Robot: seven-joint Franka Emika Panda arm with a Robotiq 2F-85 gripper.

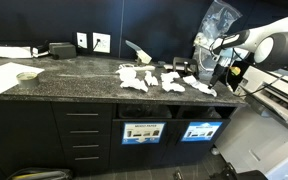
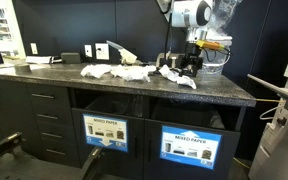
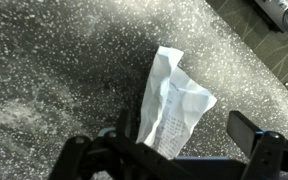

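A crumpled white paper lies on the dark speckled counter, in the wrist view between and ahead of my open fingers. My gripper spans it with one finger to each side; its lower end passes behind the gripper's body. Exterior view 1 has this paper at the right end of a scatter of papers, with the gripper close by it. From the other side, the gripper hangs low near the rightmost paper. Whether the fingers touch the paper or counter cannot be made out.
Several more crumpled papers spread leftward along the counter. Drawers and openings with "mixed paper" signs sit below the front edge. A clear plastic bag stands behind the arm. A round metallic object shows beyond the counter edge.
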